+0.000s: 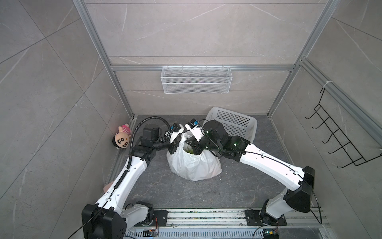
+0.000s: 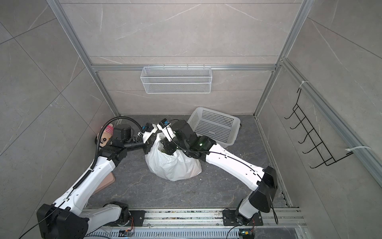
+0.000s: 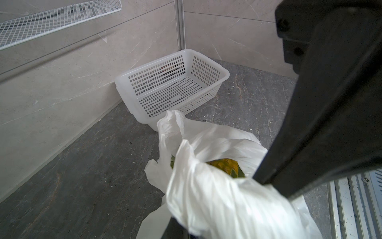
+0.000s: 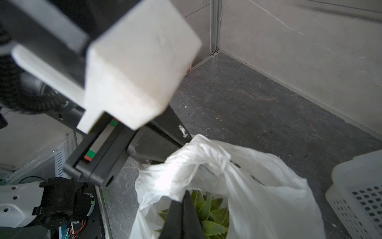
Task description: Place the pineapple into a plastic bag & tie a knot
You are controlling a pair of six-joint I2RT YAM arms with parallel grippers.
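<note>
The white plastic bag stands on the floor between my arms, its mouth partly open. Inside it sits the pineapple; green leaves show in the right wrist view and a patch of yellow-brown skin in the left wrist view. At the left of the bag's mouth, my left gripper is shut on the bunched rim, its tips mostly covered by plastic. My right gripper reaches over the opening; its fingers are together in front of the leaves, with nothing visible between them.
A pale perforated basket lies behind the bag to the right. A doll leans at the left wall. The wire rack hangs on the back wall, and black hooks on the right. Floor in front of the bag is clear.
</note>
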